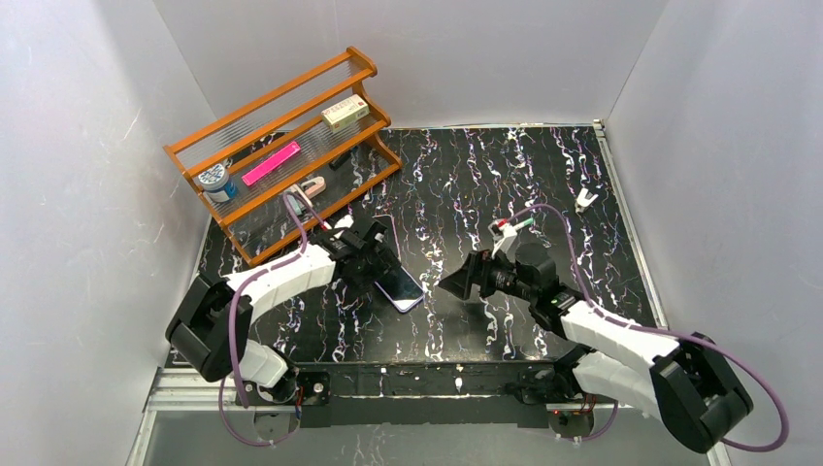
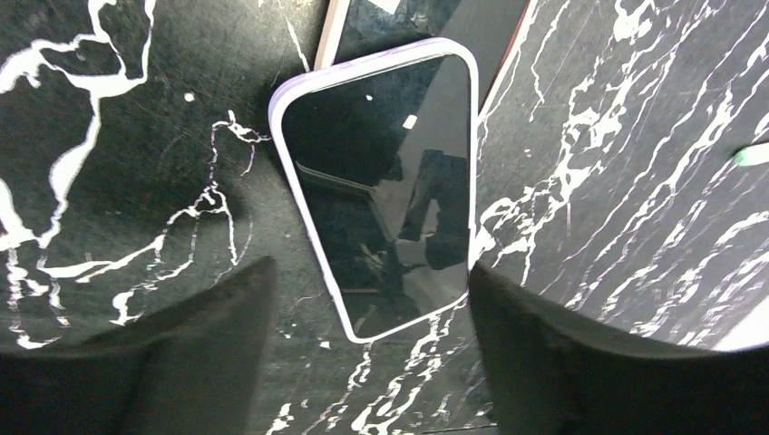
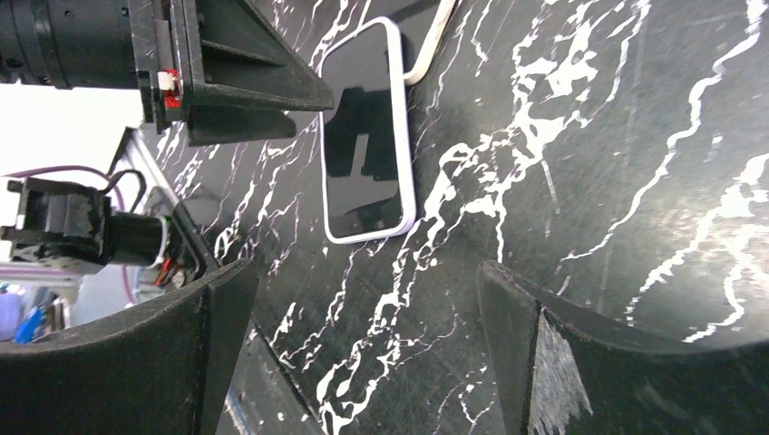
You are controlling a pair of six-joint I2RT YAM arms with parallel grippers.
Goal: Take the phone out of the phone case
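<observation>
A phone with a pale lavender rim [image 2: 381, 208] lies screen-up on the marble table; a second phone-shaped item [image 2: 426, 23] with pinkish edges sits just beyond its top end, partly hidden. My left gripper [image 1: 383, 262] is low over the lavender-rimmed phone; in its wrist view the fingers are blurred and apart at either side of the phone's near end, with no clear grip. Which item is cased cannot be told clearly. My right gripper [image 1: 466, 277] hangs over the table to the right of the phone, open and empty.
A wooden rack [image 1: 281, 194] with a box [image 1: 345, 112], a jar, a pink bar and small items stands at back left. A white clip [image 1: 585, 199] lies at the right. The back middle of the table is clear.
</observation>
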